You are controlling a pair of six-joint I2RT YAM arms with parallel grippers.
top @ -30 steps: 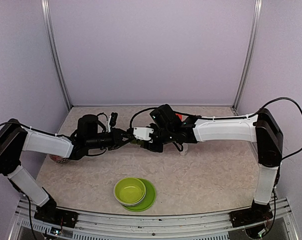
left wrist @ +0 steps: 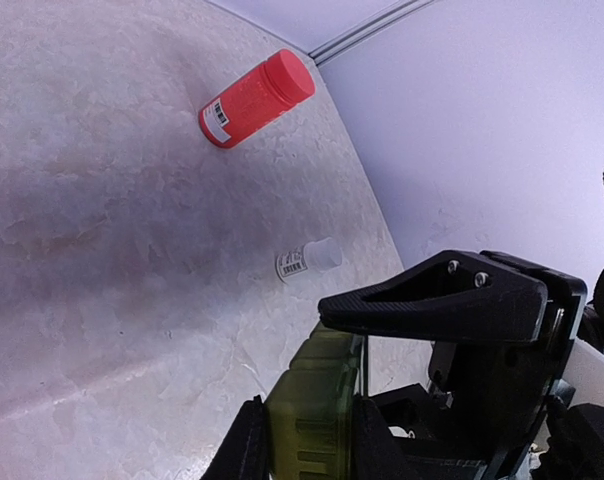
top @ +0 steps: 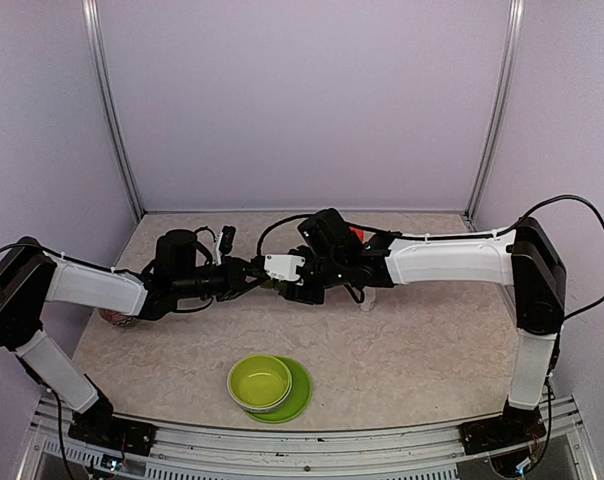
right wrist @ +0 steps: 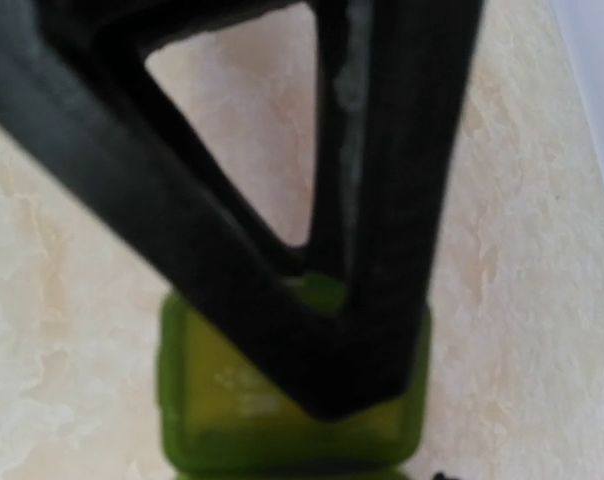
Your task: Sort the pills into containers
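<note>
A green lidded pill box (left wrist: 312,420) is held in midair by my left gripper (top: 258,278), which is shut on it. My right gripper (top: 287,280) meets it from the right at the centre of the top view; in the right wrist view its dark finger lies over the box's green lid (right wrist: 222,380). Whether that gripper grips the box cannot be told. A red bottle (left wrist: 247,105) and a small white-capped bottle (left wrist: 294,262) stand on the table in the left wrist view.
A green bowl (top: 259,380) on a green plate (top: 292,405) sits at the front centre. A partly hidden basket (top: 117,318) is at the left behind the left arm. The front right of the table is clear.
</note>
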